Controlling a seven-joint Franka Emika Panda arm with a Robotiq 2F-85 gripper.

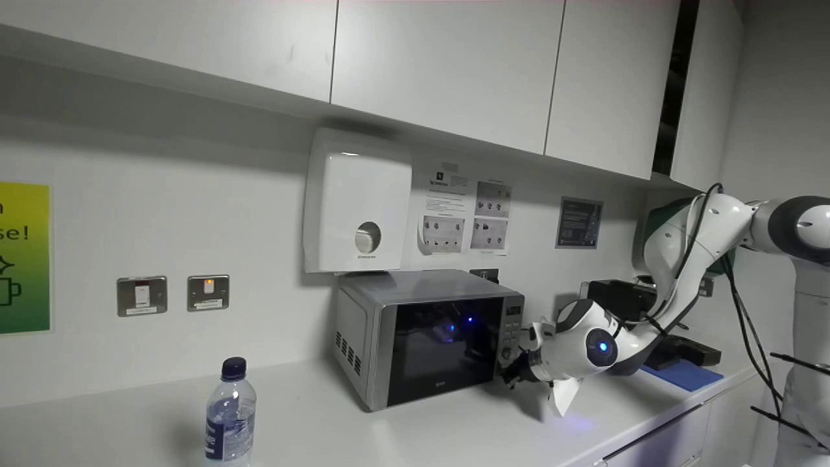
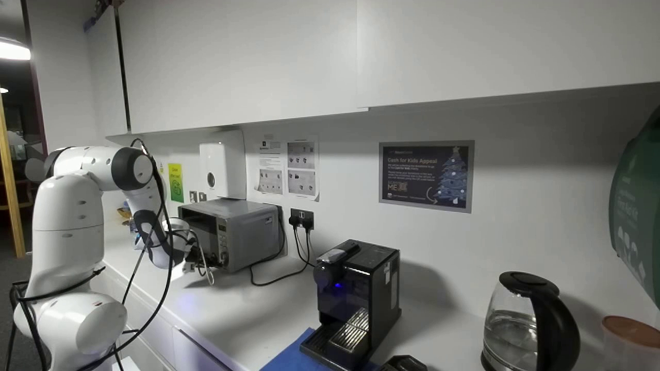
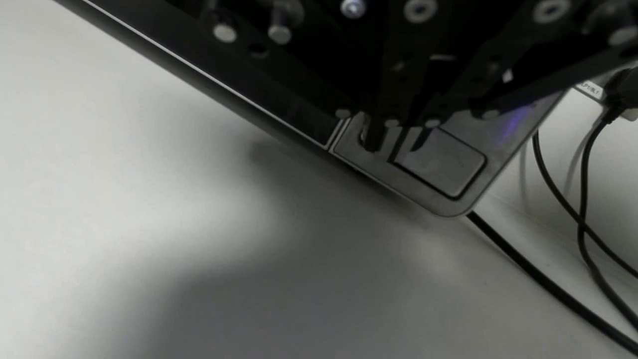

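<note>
A silver microwave stands on the counter with its dark door closed. Low at the right end of its front, beneath the control panel, is my gripper. The wrist view has the gripper right over the large rectangular button at the panel's bottom. Its dark fingers are drawn together, and no object shows between them. Whether the tips touch the button or panel cannot be told. In exterior view 2 the arm largely hides the gripper.
A water bottle stands to the left of the microwave. To the right are a coffee machine on a blue mat and a kettle. Black cables run behind the microwave. Counter before it is clear.
</note>
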